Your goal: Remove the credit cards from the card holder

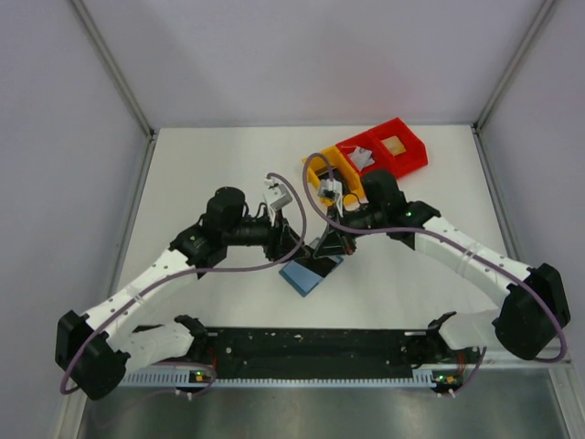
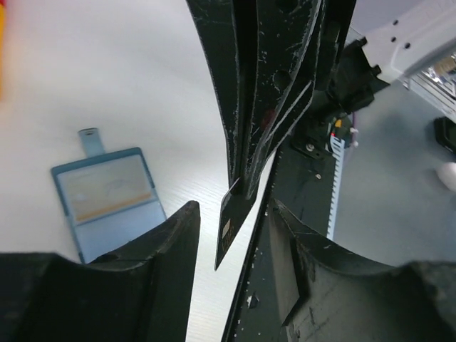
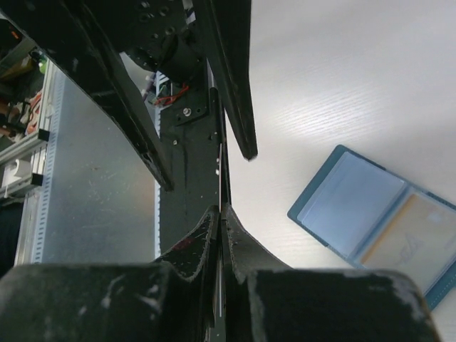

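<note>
The blue card holder (image 1: 301, 277) lies flat on the table, a pale tan card showing under its clear window (image 2: 107, 189). Above its right side, my right gripper is shut on a thin black card, which appears edge-on as a narrow strip in the right wrist view. My left gripper stands open, one finger on each side of that card, with gaps on both sides in its own view. In the right wrist view the left fingers (image 3: 237, 114) stand apart ahead of the card. In the top view both grippers meet near the holder.
At the back right stand a yellow bin (image 1: 313, 170) with dark contents and a red bin (image 1: 413, 146) holding a white item and a tan card. White table is free on both sides; the arms' cables loop above the holder.
</note>
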